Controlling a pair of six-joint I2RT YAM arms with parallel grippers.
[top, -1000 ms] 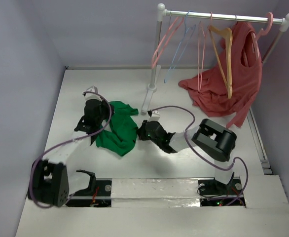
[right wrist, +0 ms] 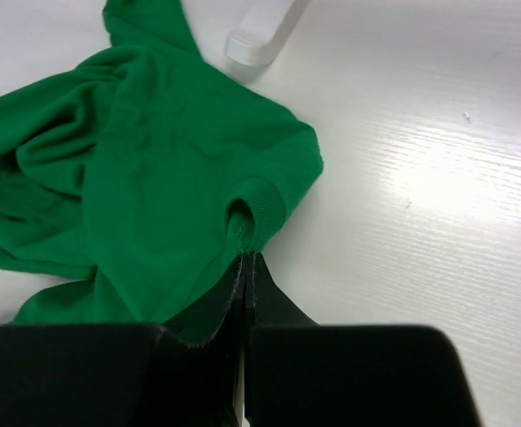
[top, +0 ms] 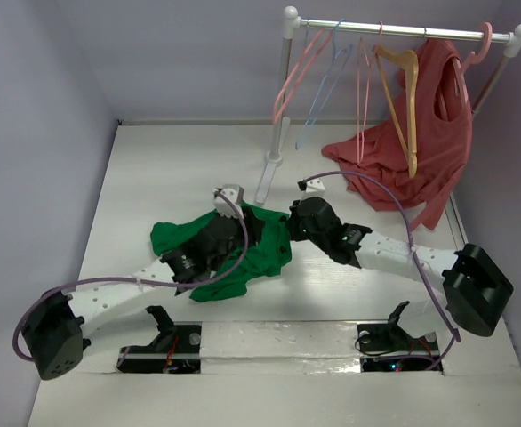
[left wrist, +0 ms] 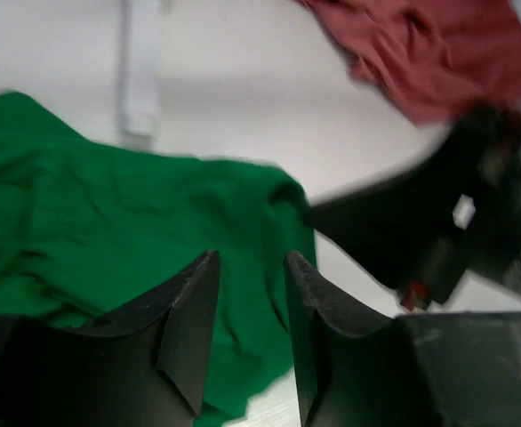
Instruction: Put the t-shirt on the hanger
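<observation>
The green t-shirt [top: 260,258] lies crumpled on the table, partly covered by the left arm in the top view. Its right edge meets the fingertips of my right gripper [top: 291,224], which is shut on a pinch of the green cloth [right wrist: 269,191]. Above the middle of the shirt is my left gripper, its fingers parted and nothing held between them. A pink hanger [top: 298,78], a blue hanger [top: 324,93] and a wooden hanger [top: 410,111] hang from the rail, all empty.
On the rack [top: 403,30] at the back right, a red garment [top: 434,116] hangs and spreads onto the table. The rack's white foot [top: 267,178] reaches forward close to the shirt. Bare table lies right of the shirt.
My left gripper has swung from the shirt's left side to above its middle, close to the right gripper. The right gripper has moved to the right, and the shirt's right edge with it.
</observation>
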